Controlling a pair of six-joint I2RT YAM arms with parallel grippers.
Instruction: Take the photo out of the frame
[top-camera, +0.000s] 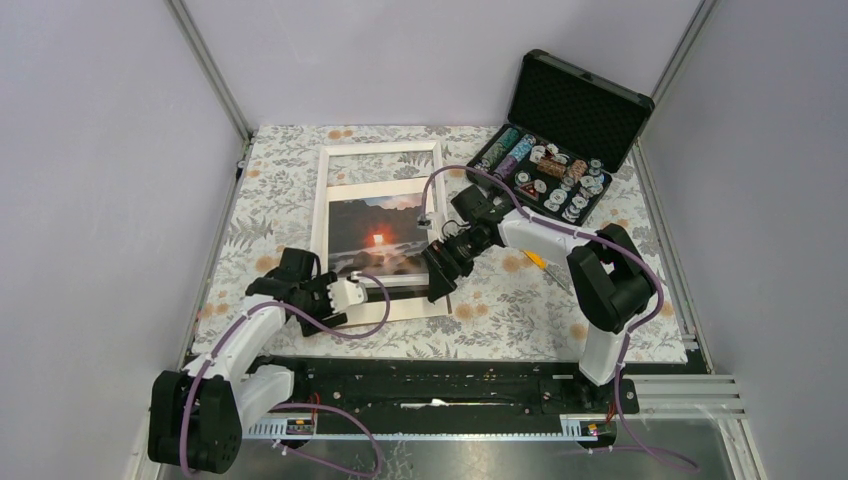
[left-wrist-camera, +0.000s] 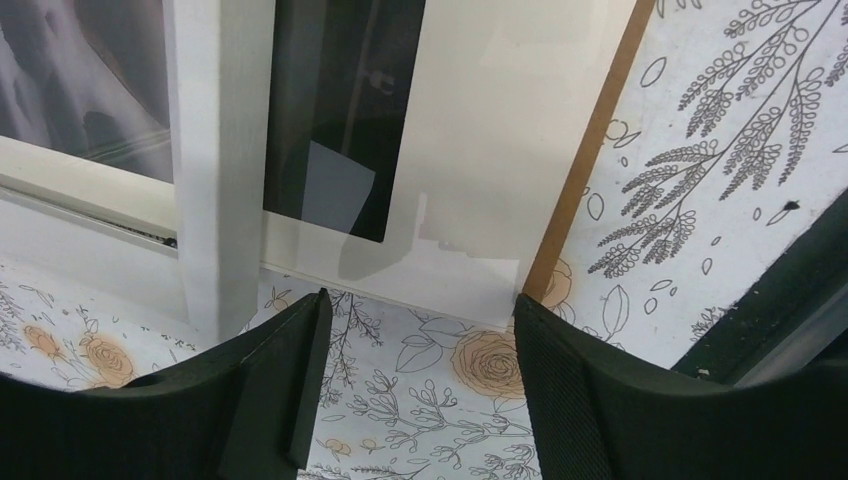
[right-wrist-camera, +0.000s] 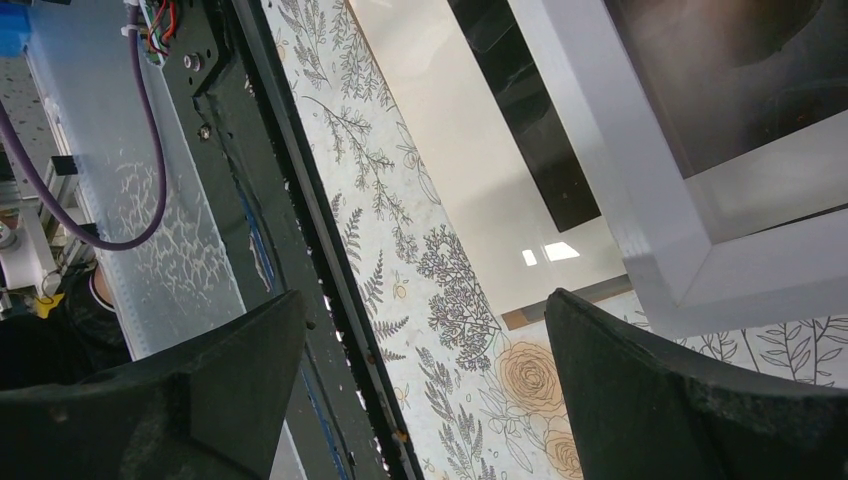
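The photo shows a sunset and sits in a cream mat with brown backing. It lies under the white frame, its cream border and a dark strip showing past the frame's near bar. My left gripper is partly open at the left near corner of that border, one finger by the brown backing edge. At the right near corner, my right gripper stands open, one of its fingers near the border and the frame bar. Nothing is clearly held by either.
An open black case of chips stands at the back right. An orange-handled tool lies right of the frame. A dark rail runs along the table's front. Flowered cloth lies bare at front right.
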